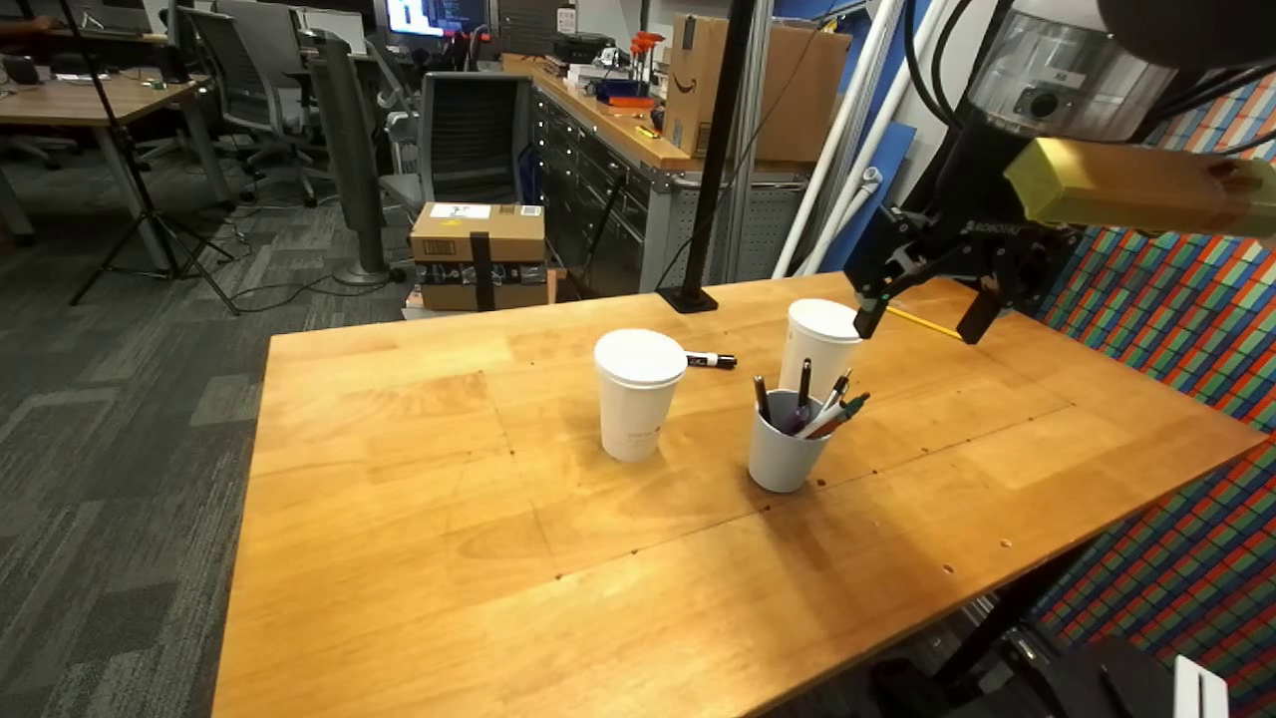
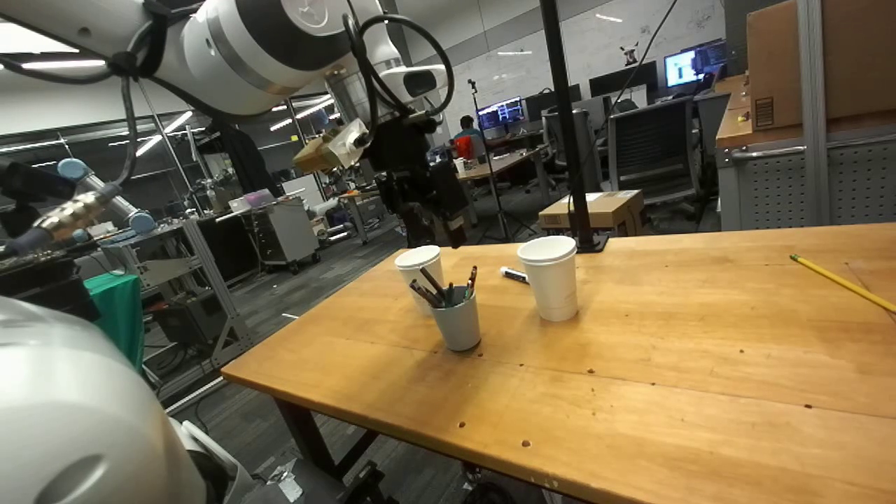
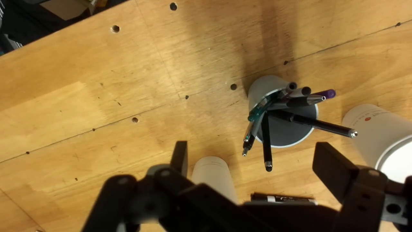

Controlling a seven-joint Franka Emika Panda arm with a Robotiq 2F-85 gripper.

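My gripper (image 1: 918, 331) hangs above the table with its fingers wide apart and nothing between them; in the wrist view the gripper is open too. A grey cup (image 1: 781, 462) stands upright, holding several pens (image 3: 309, 123) that lean outward over its rim. One white paper cup (image 1: 631, 407) stands to its left in exterior view 1, and a second white cup (image 1: 815, 349) stands behind it. Between and beyond the cups lies a black-and-white marker (image 1: 713, 360). In the wrist view the gripper's own body partly covers this marker (image 3: 284, 198) and one white cup (image 3: 213, 174).
A yellow pencil (image 2: 844, 284) lies on the wooden table (image 2: 672, 403), away from the cups. At the table's back edge rises a black post (image 1: 715, 168). The table's left and front areas in exterior view 1 are bare.
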